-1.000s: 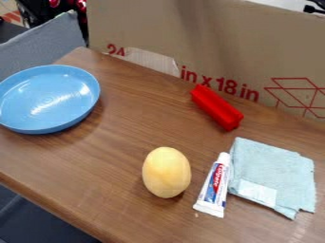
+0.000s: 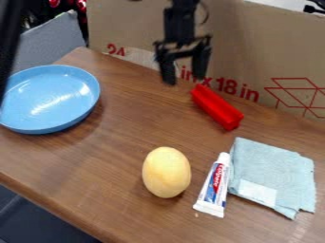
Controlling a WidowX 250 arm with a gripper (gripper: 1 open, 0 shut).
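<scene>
My black gripper (image 2: 183,59) hangs open above the back of the wooden table, in front of the cardboard box, slightly blurred, with nothing between its fingers. A red cylindrical object (image 2: 216,106) lies just below and right of it. A blue plate (image 2: 51,98) sits at the left. A pale yellow potato-like object (image 2: 166,172) is at the front middle. A white toothpaste tube (image 2: 214,183) lies to its right, beside a folded light blue cloth (image 2: 273,173).
A cardboard box (image 2: 267,52) stands along the back edge. The table's middle (image 2: 127,128) is clear. A grey fabric-like surface lies beyond the table at the back left.
My gripper has come down into view from the top, lowering toward the area near the red object. The objects on the table have not moved.
</scene>
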